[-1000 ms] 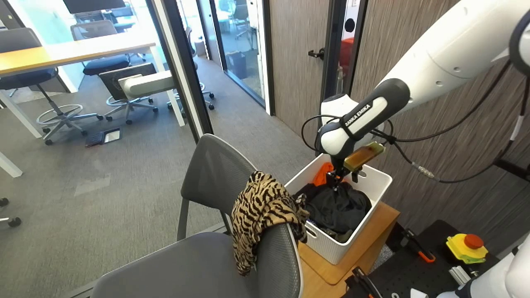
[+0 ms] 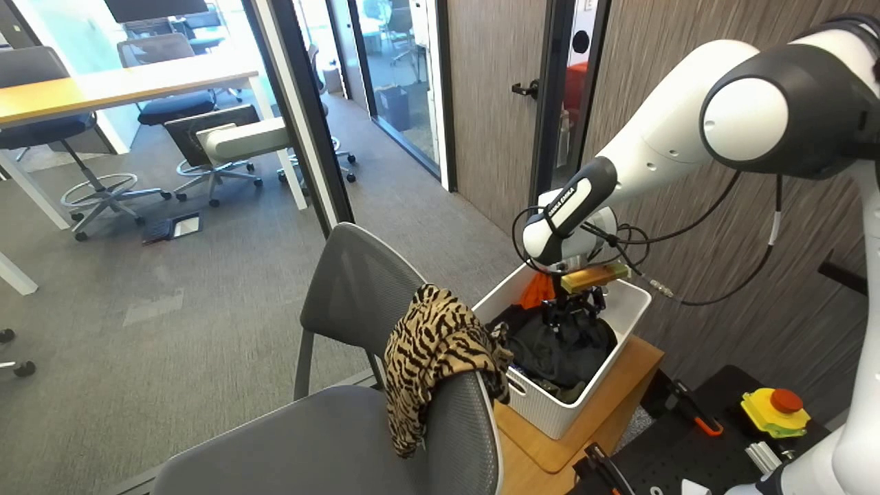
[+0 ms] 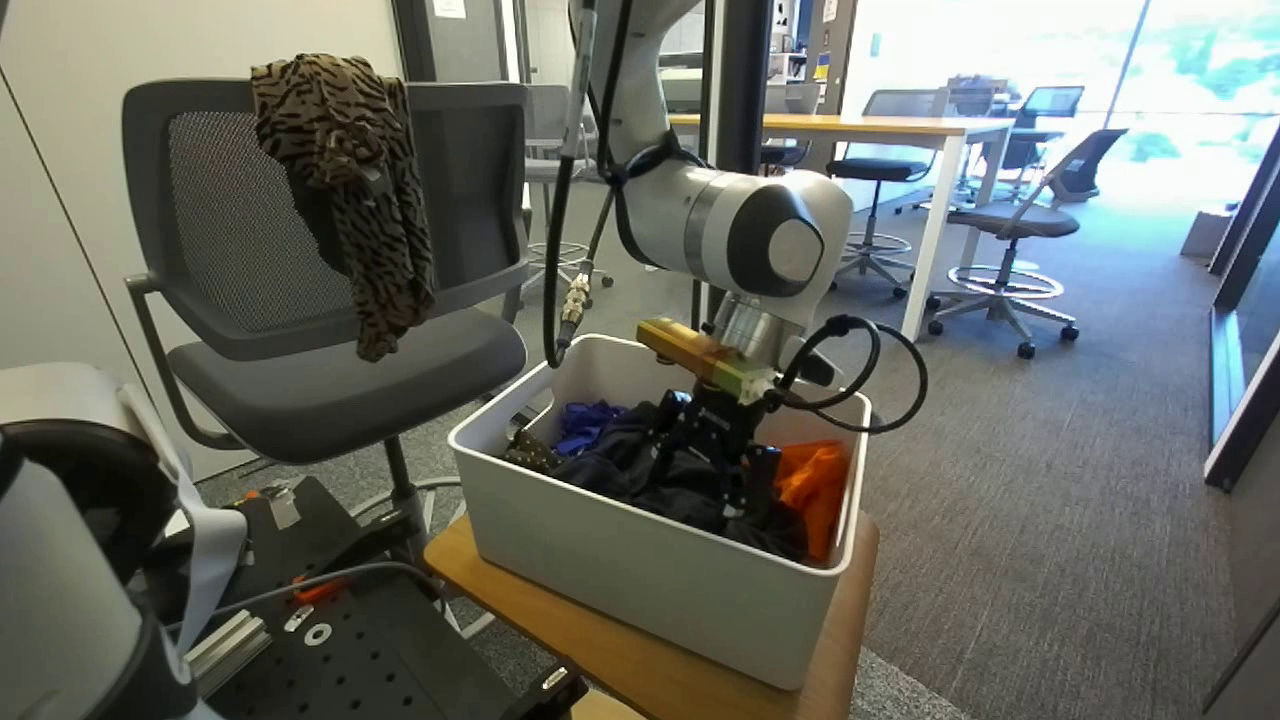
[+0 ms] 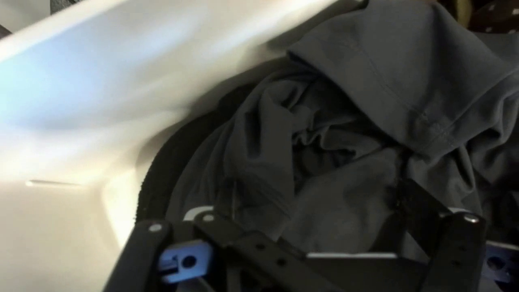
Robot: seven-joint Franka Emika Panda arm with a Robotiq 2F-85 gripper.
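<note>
Inside the white bin (image 3: 648, 588), my gripper (image 3: 708, 486) reaches down to a heap of dark cloth (image 2: 548, 350). Its fingers stand wide apart in the wrist view, open above the folds of that dark cloth (image 4: 340, 194). Whether the fingertips touch the fabric is hard to tell. An orange cloth (image 3: 812, 480) lies at one end of the bin, and a blue cloth (image 3: 588, 424) shows near the other end. A tiger-striped cloth (image 2: 445, 346) hangs over the backrest of a grey chair (image 2: 309, 445).
The bin rests on a wooden stand (image 3: 600, 630) close to the chair. Bin walls surround the gripper. A black perforated plate (image 3: 360, 636) with tools lies nearby, and a red-topped yellow button (image 2: 779, 408) sits on the robot's side.
The arm has come lower and farther out over the bin. In exterior view 1 the gripper has shifted slightly right and down onto the dark heap, and its mount has turned.
</note>
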